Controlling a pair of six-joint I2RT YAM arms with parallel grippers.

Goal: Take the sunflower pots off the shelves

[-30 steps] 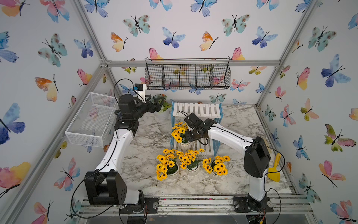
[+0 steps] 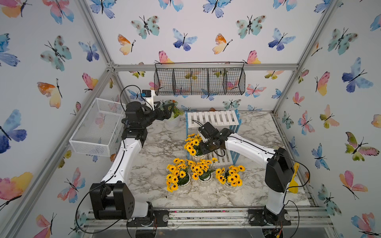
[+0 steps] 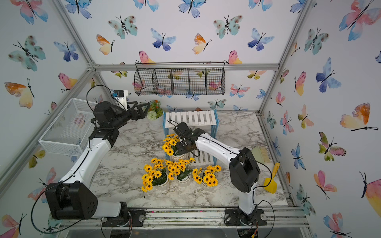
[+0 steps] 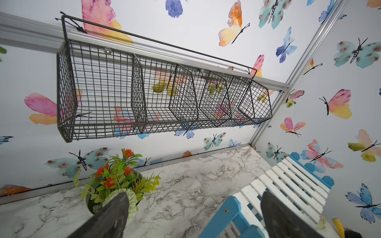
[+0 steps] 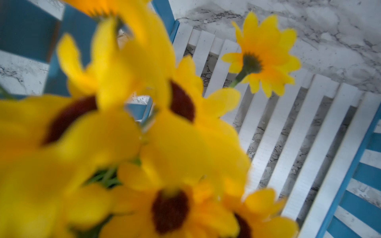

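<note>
One sunflower pot point(image 2: 193, 144) is on the lower tier of the white and blue slatted shelf point(image 2: 212, 117). My right gripper point(image 2: 201, 144) is at it, its fingers hidden among the flowers; sunflower heads point(image 5: 170, 210) fill much of the right wrist view. Three more sunflower pots point(image 2: 177, 176) stand on the tabletop in front of the shelf. My left gripper point(image 2: 167, 111) hangs high at the back left, over a pot of orange flowers point(image 3: 154, 111); its fingers are blurred at the bottom of the left wrist view, apart, with nothing seen between them.
A black wire basket point(image 2: 198, 81) hangs on the back wall, empty. A white mesh basket point(image 2: 95, 127) is at the left. A yellow scoop point(image 3: 270, 182) lies at the right. The marble table point(image 2: 150, 154) is clear at the centre left.
My right arm moved slightly right; the shelf and the sunflower pot on it shifted along with it. The left arm is nearly still.
</note>
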